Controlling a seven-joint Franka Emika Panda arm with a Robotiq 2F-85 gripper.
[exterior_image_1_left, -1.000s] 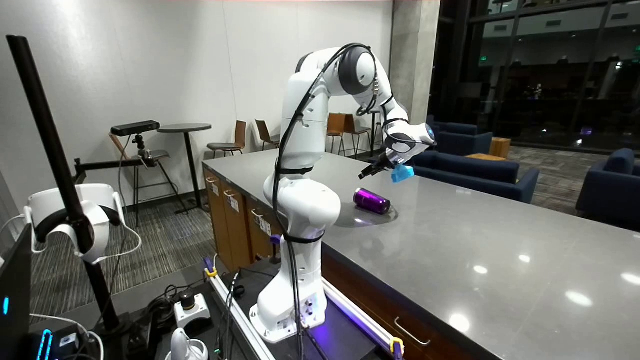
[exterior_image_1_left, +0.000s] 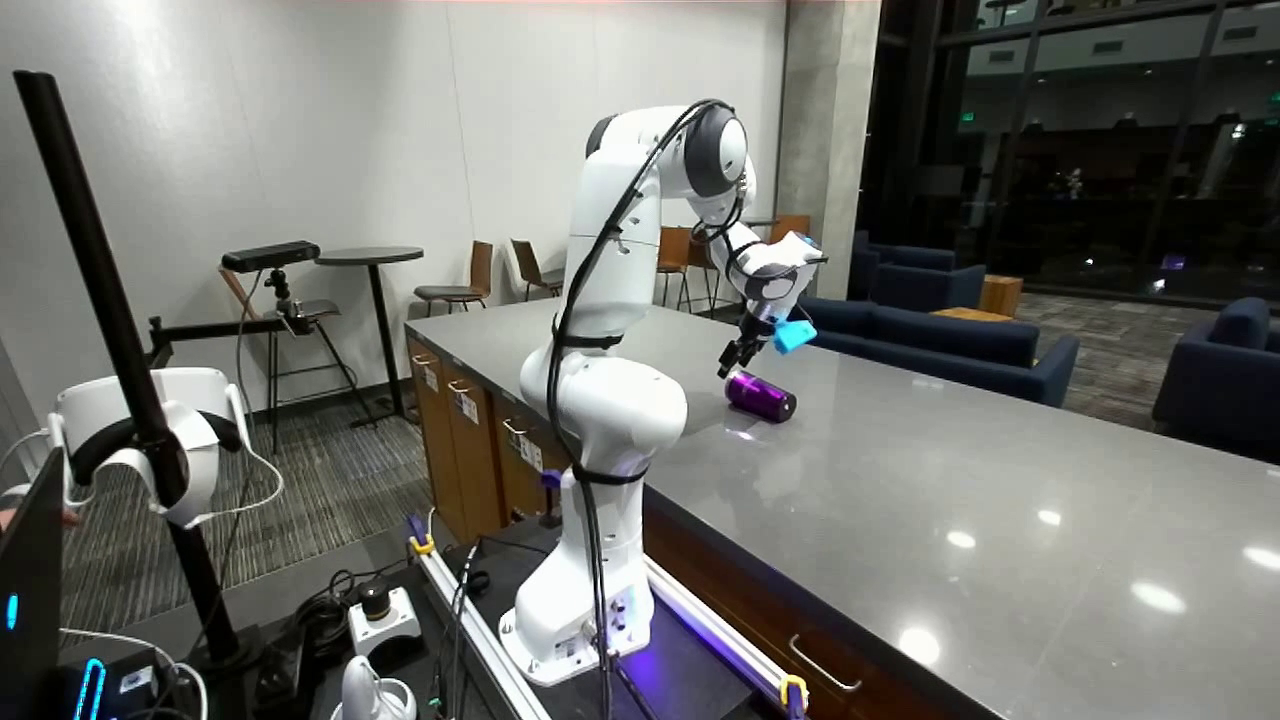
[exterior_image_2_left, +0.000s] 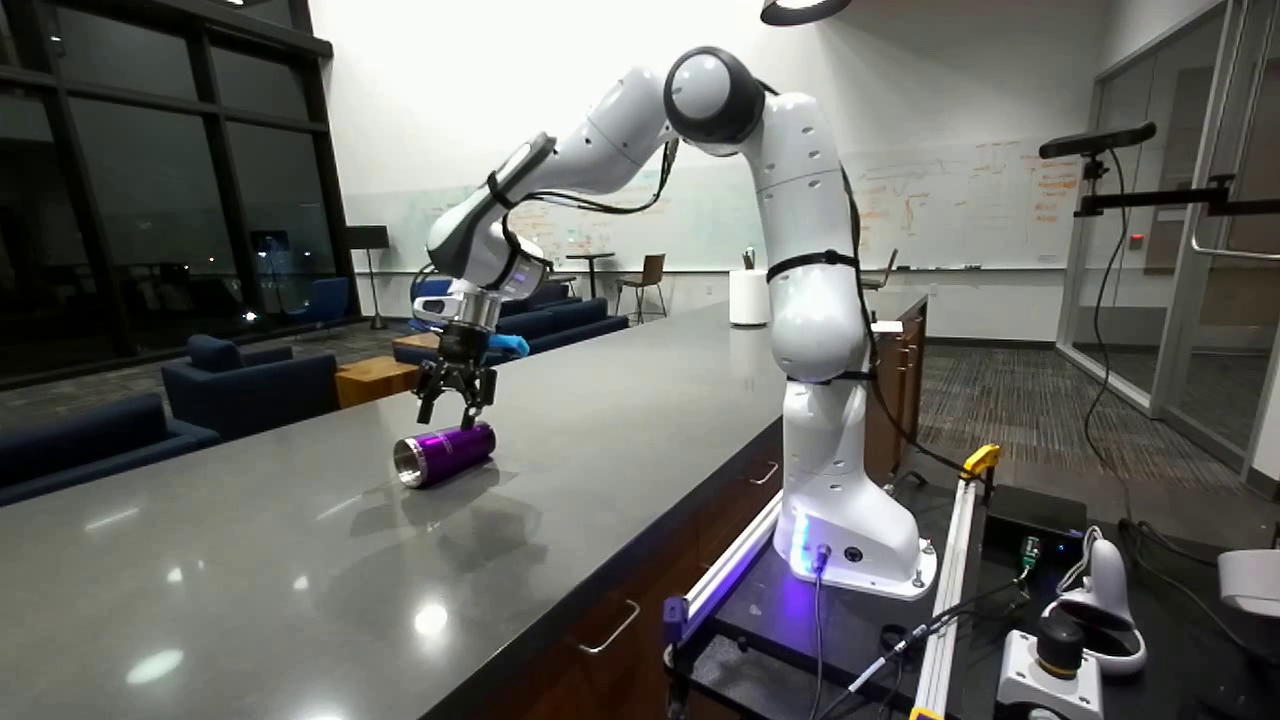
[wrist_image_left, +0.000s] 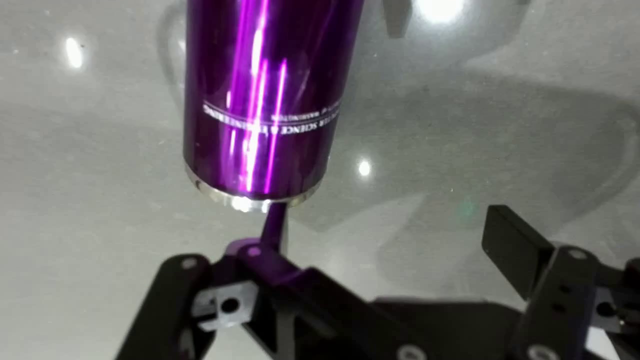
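A shiny purple tumbler (exterior_image_1_left: 762, 396) lies on its side on the grey countertop (exterior_image_1_left: 984, 504). Its silvery round end faces left in exterior view 2, where the tumbler (exterior_image_2_left: 453, 452) sits just under my gripper (exterior_image_2_left: 446, 415). My gripper is open, its fingers wide apart with only bare counter between them. In the wrist view, the left finger (wrist_image_left: 274, 227) reaches the silver-rimmed end of the tumbler (wrist_image_left: 264, 108); whether they touch I cannot tell. The right finger (wrist_image_left: 514, 249) stands well clear of it. The tumbler's far end is cut off at the top.
The long counter is otherwise clear around the tumbler, with bright lamp reflections on it. A white cylindrical container (exterior_image_2_left: 749, 298) stands farther along, close to the arm in exterior view 2. Dark blue sofas (exterior_image_1_left: 924, 342) are beyond the counter's far side.
The gripper has come down to the tumbler and now points more steeply downward, the wrist having swung left in exterior view 1. The tumbler lies slightly farther right there.
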